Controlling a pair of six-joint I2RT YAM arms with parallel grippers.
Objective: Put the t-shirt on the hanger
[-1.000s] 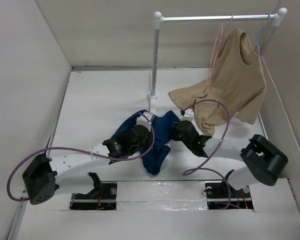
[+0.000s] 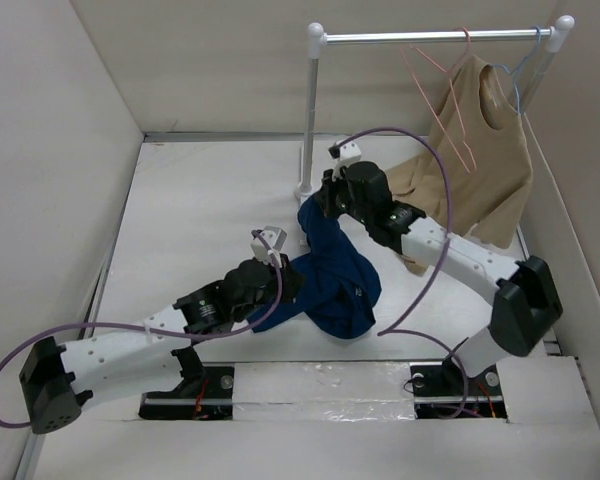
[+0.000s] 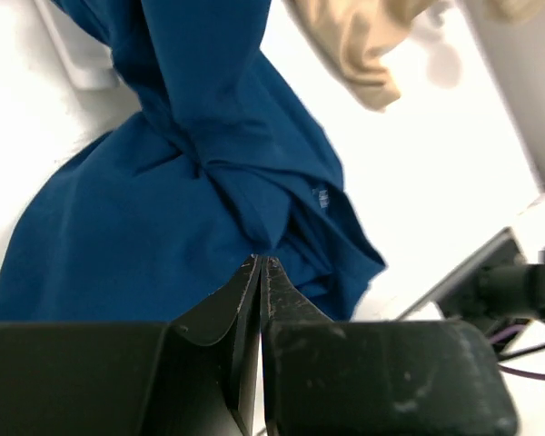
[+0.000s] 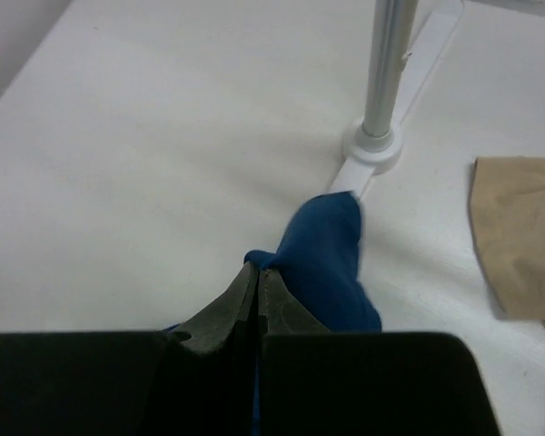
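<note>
The navy t-shirt [image 2: 335, 280] is bunched on the white table, one end lifted toward my right gripper [image 2: 329, 190], which is raised near the rail's left post. In the right wrist view its fingertips [image 4: 271, 291] meet at the blue cloth [image 4: 318, 254]; whether they grip it is hard to tell. My left gripper [image 2: 285, 270] is shut over the shirt's left part, with blue fabric [image 3: 118, 236] beyond its tips and none visibly between them. A pink hanger [image 2: 454, 95] hangs from the rail.
A tan shirt [image 2: 500, 190] hangs on a blue hanger [image 2: 518, 75] at the right, draping onto the table. The rail [image 2: 390, 38] stands on a white foot [image 4: 371, 150]. The table's left is clear.
The right gripper has moved up and left toward the post, the navy cloth rising with it. The left arm shifted slightly. The pink hanger now hangs more face-on.
</note>
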